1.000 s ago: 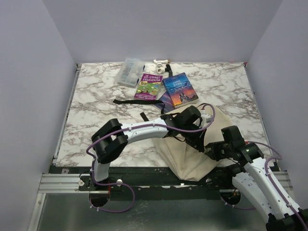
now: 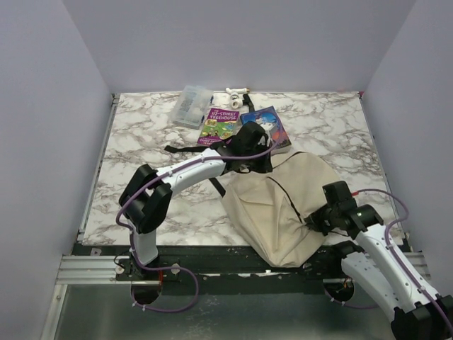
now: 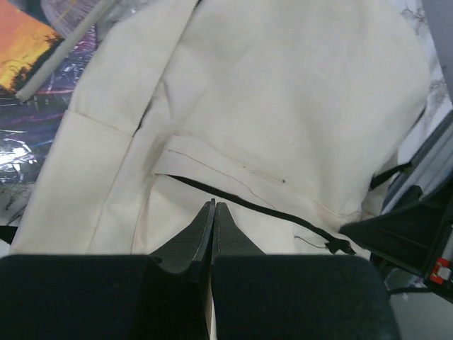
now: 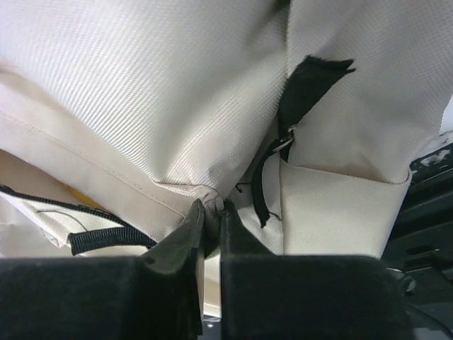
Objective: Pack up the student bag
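Note:
A cream cloth bag [image 2: 255, 212] lies rumpled on the front right of the table, its black-edged zip opening [image 3: 262, 208] running across it. My right gripper is shut on a pinched fold of the bag at the opening's right end. Over the bag's upper left part, my left gripper is shut, with nothing showing between its fingers. Behind the bag are a pink and green book [image 2: 218, 126] and a blue book [image 2: 263, 120], the latter partly covered by the left arm. A clear plastic case [image 2: 191, 106] lies at the back left.
White objects [image 2: 236, 99] with a black strap [image 2: 248, 103] are at the back centre. Another black strap [image 2: 182, 149] extends left of the bag. Bare marble tabletop [image 2: 127, 156] is free on the left and at the back right.
My left gripper has moved left and back, away from the right gripper, and now covers part of the blue book. The right gripper stays at the bag's edge, nearly still.

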